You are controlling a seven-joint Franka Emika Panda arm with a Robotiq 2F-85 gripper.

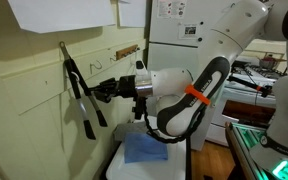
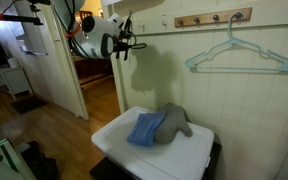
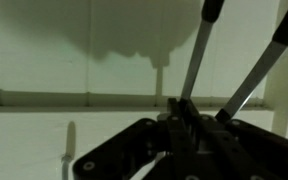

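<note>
A long two-legged tool, like tongs (image 1: pixel 81 92), hangs against the cream wall in exterior view 1, with dark ends and silver middle sections. My gripper (image 1: pixel 97 90) reaches it from the right, partway down its length. In the wrist view, the two silver legs of the tongs (image 3: pixel 197 58) run up from the gripper to black ends and spread apart. My fingers are shut on the tongs, though the exact contact is dark and partly hidden. Exterior view 2 shows the gripper (image 2: pixel 124 38) close to the wall, with the tongs hard to make out.
A wooden peg rail (image 2: pixel 212 17) runs along the wall, with a light-blue hanger (image 2: pixel 241 50) on it. Below stands a white-topped surface (image 2: pixel 112 135) bearing a blue cloth (image 2: pixel 146 128) and a grey mitt (image 2: pixel 173 123). Open floor lies left of it in that view.
</note>
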